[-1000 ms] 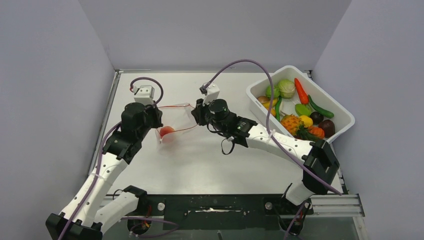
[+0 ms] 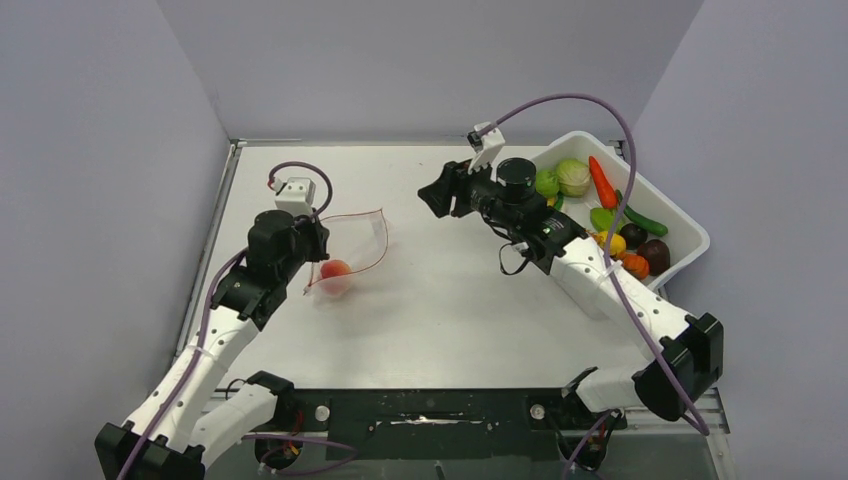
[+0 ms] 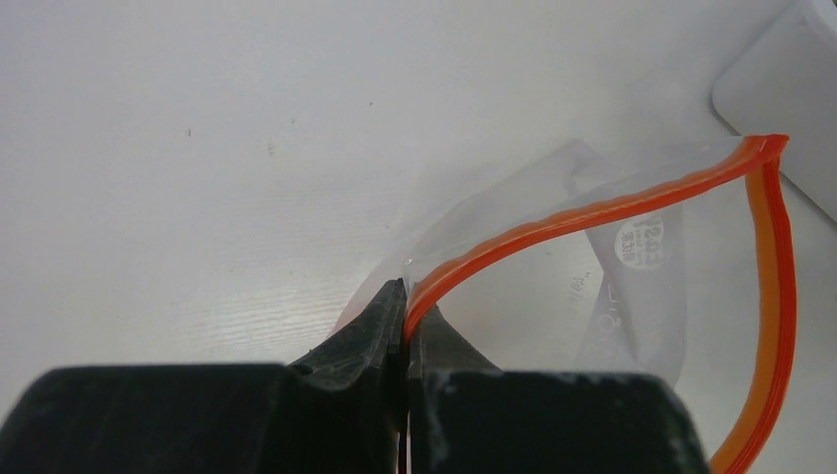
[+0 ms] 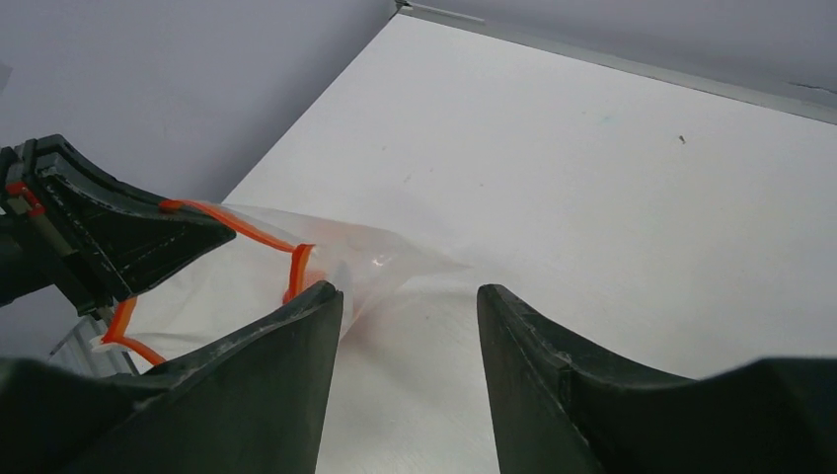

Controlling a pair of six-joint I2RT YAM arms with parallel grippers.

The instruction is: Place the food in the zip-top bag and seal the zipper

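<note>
A clear zip top bag [image 2: 358, 238] with an orange-red zipper edge [image 3: 582, 219] hangs from my left gripper, which is shut on one side of that edge. Its mouth gapes open. Inside, low in the bag, lies a round orange-red food item [image 2: 335, 269]; in the right wrist view it is mostly hidden behind the zipper edge. My right gripper stands apart from the bag, to its right in the top view. Its fingers are spread, with bare table showing between them.
A white bin [image 2: 688, 222] of vegetables, among them a cabbage [image 2: 573, 177] and a red pepper [image 2: 602, 187], stands at the right, partly beneath my right arm. The white table [image 2: 440, 320] is clear between the bag and the bin.
My right gripper has let go of the bag's zipper edge and moved right, toward the bin. The bag's free side now hangs loose. My left arm has shifted only slightly.
</note>
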